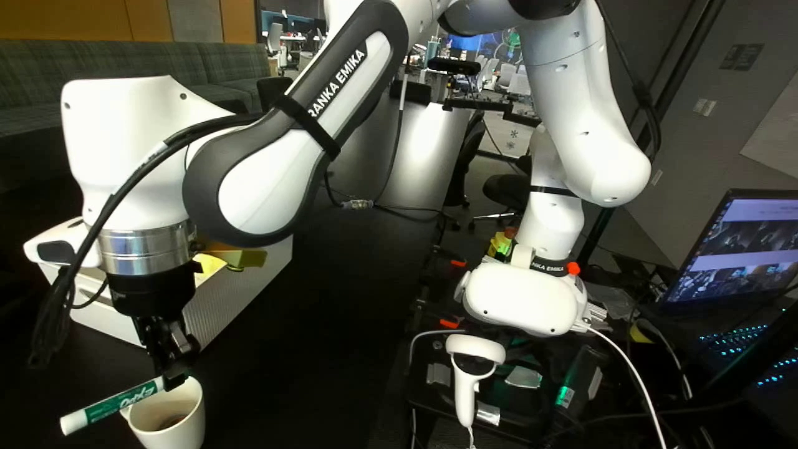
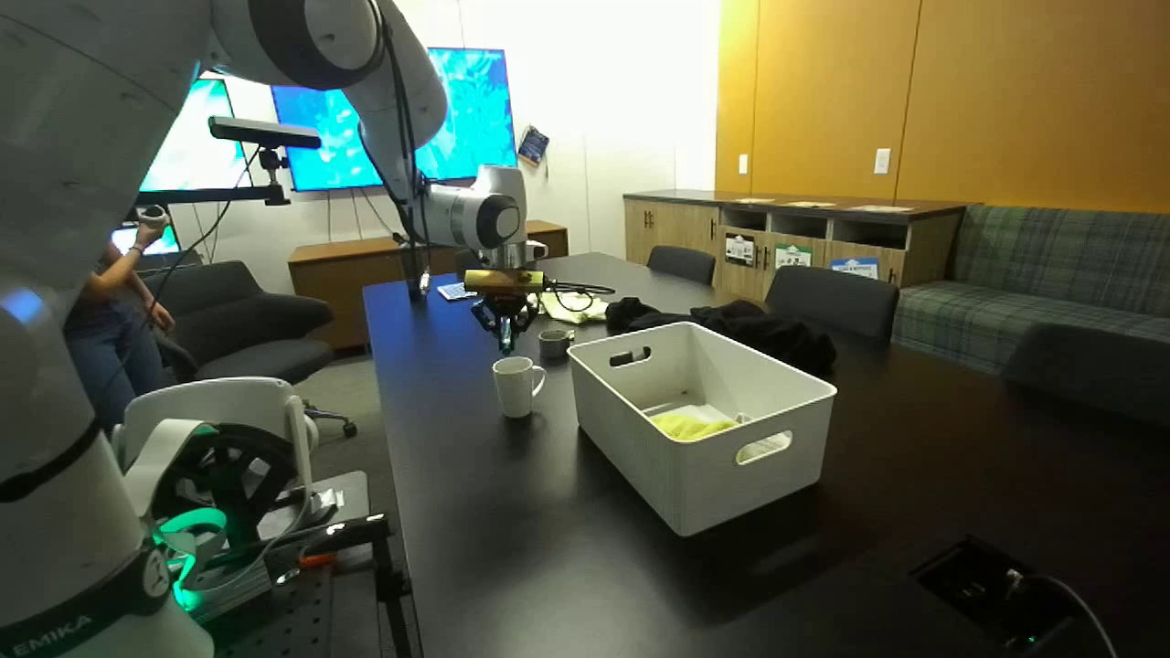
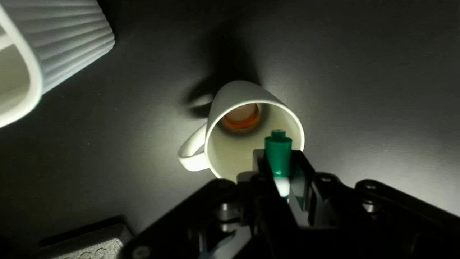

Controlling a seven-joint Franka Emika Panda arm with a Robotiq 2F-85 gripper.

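A green-and-white Expo marker [image 1: 120,401] is pinched near its capped end by my gripper [image 1: 166,381], which is shut on it. It slants sideways, its white end pointing left and lower, across the near side of the white mug [image 1: 179,431]. In the wrist view the marker's green tip [image 3: 278,151] shows over the right part of the mug's mouth; the mug [image 3: 241,92] has its handle at the left and some reddish-brown liquid at the bottom. From exterior view 2 my gripper [image 2: 505,334] hangs just above the upright mug [image 2: 515,388].
A ribbed white bin [image 2: 746,482] with yellow cloth inside stands beside the mug. Behind the mug is a grey eraser, and black cloth [image 2: 757,329] lies past the bin. Table to the right of the mug in the wrist view is clear.
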